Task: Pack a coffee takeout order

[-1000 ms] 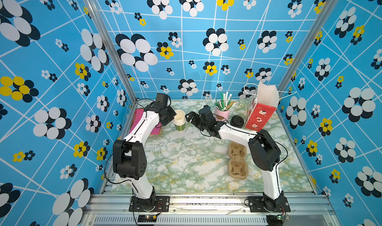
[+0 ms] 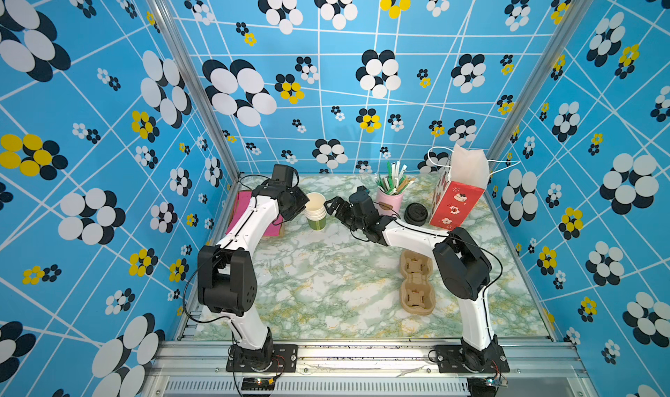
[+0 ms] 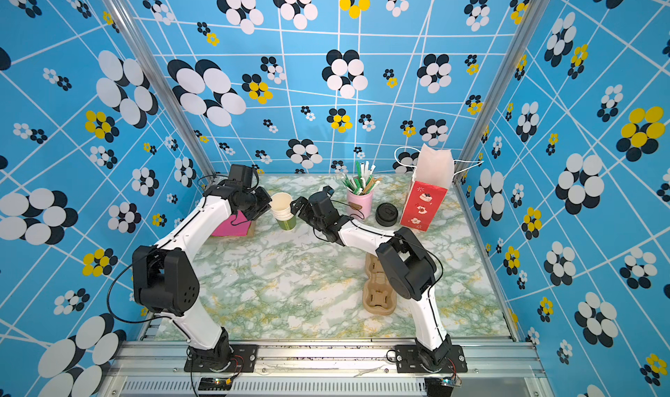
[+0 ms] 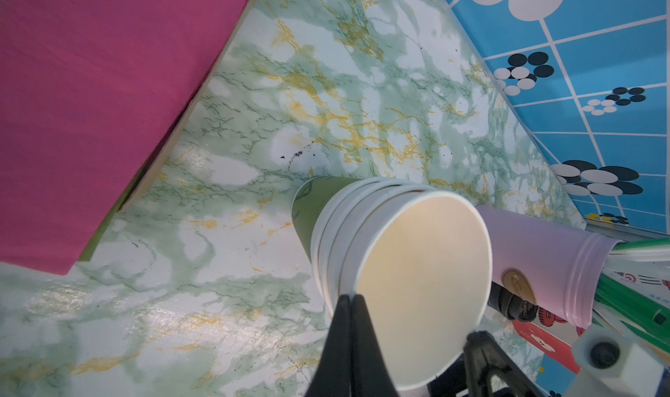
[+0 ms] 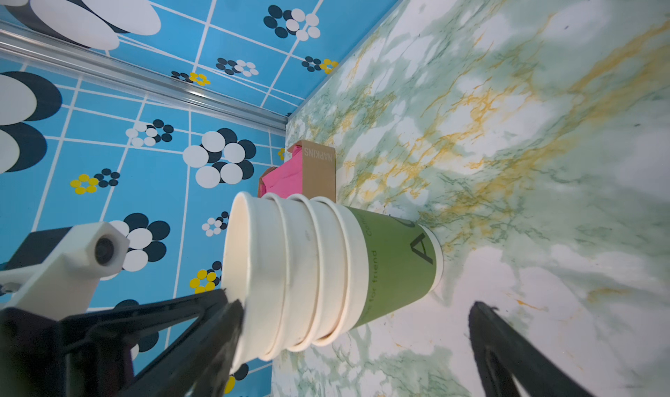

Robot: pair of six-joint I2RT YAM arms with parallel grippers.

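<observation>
A stack of several white-rimmed paper cups [image 2: 316, 207], green at the bottom, stands at the back left of the table. My left gripper [image 2: 305, 201] is at its left side, shut; in the left wrist view its fingertips [image 4: 343, 309] overlap the top cup's rim, and whether the rim is pinched between them is hidden. On the right side, my right gripper stands open, with one finger [image 5: 226, 320] against or very near the top rim and the other [image 5: 492, 334] well apart from the stack. A brown two-hole cup carrier [image 2: 417, 281] lies front right.
Pink napkins [image 4: 118, 103] in a box lie beneath the left arm. A pink holder [image 2: 389, 201] of straws and sticks, a black lid [image 2: 416, 214] and a red paper bag [image 2: 457, 194] stand back right. The front middle of the table is clear.
</observation>
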